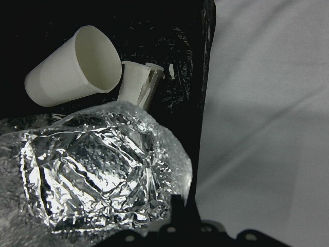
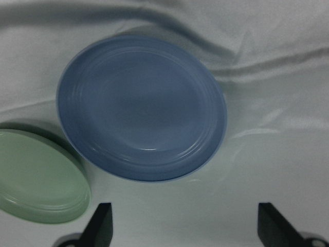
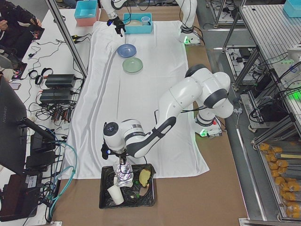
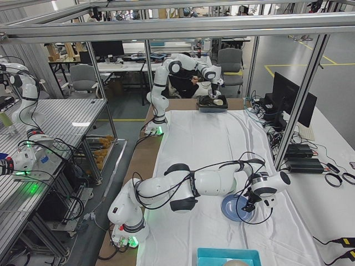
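My left gripper (image 3: pixel 117 153) is shut on a crumpled silver foil bag (image 1: pixel 97 170), which hangs over a black-lined bin (image 3: pixel 106 197). In the bin lie a white paper cup (image 1: pixel 61 77), a crushed white cup (image 1: pixel 133 82) and a yellow item (image 3: pixel 144 177). My right gripper is open over the white cloth at the far end, above a blue plate (image 2: pixel 141 108), with nothing between its fingers. A green plate (image 2: pixel 38 175) lies beside the blue one.
A light blue container (image 4: pixel 227 252) with items in it stands at the far end of the cloth (image 3: pixel 94 132). The middle of the cloth is clear. A monitor and cables crowd the table alongside.
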